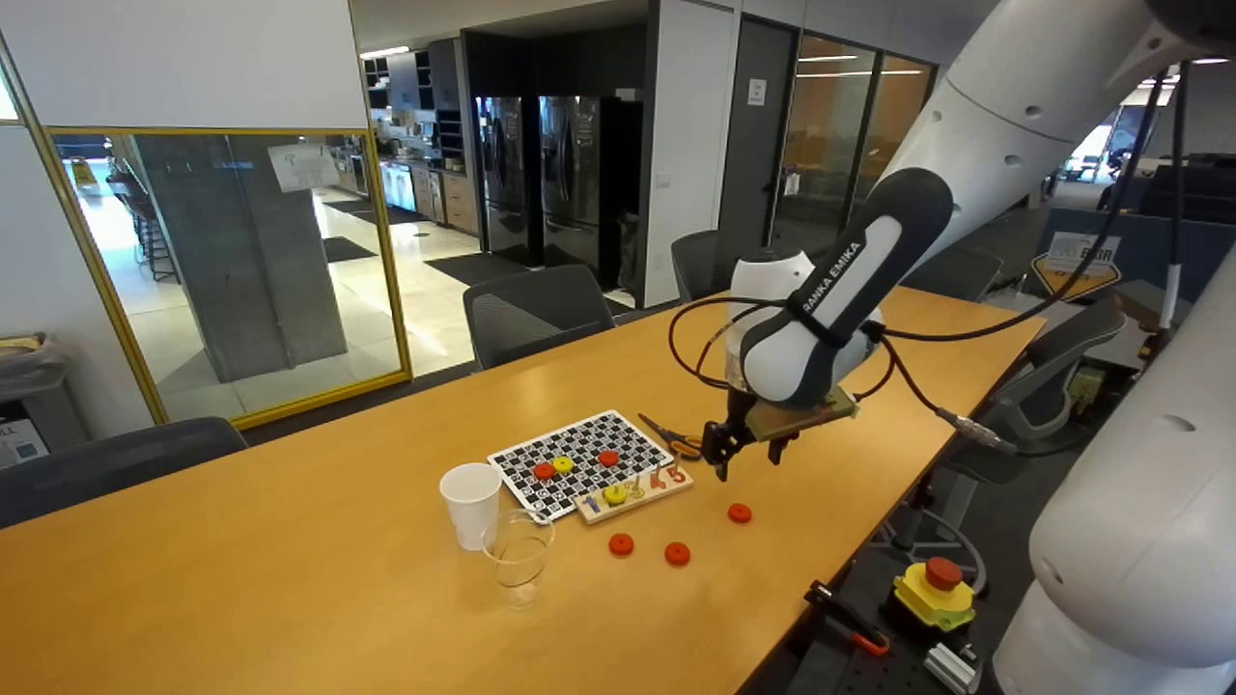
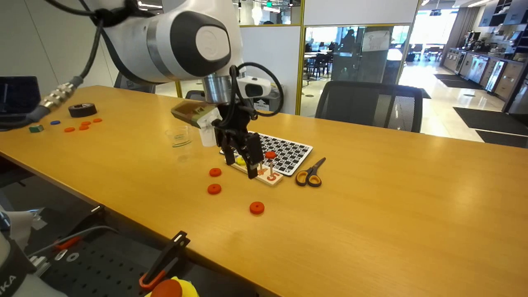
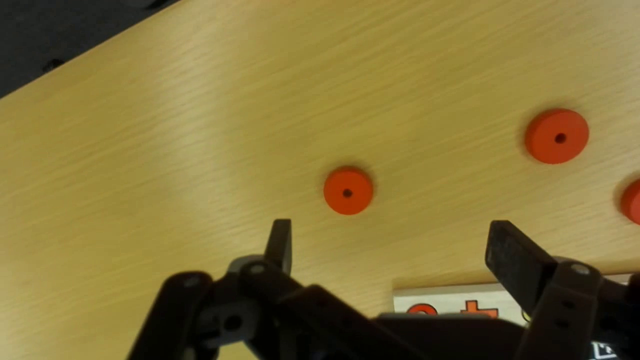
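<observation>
My gripper stands open above the table, nothing between its fingers. In the wrist view a red disc (image 3: pixel 348 191) with a small centre hole lies flat just beyond the fingertips, in line with the gap between them. To its right are a second red disc (image 3: pixel 557 136) and a third red disc (image 3: pixel 633 201), cut off by the frame edge. The wooden peg board (image 1: pixel 634 494) with painted numbers carries a yellow disc (image 1: pixel 615 494) on one peg; part of the board hides behind my gripper in the wrist view.
A checkered board (image 1: pixel 579 446) holds red and yellow discs. Scissors (image 2: pixel 309 174) lie beside it. A white cup (image 1: pixel 470 506) and a clear cup (image 1: pixel 518 558) stand to the left in exterior view 1. The table's front right is open in exterior view 2.
</observation>
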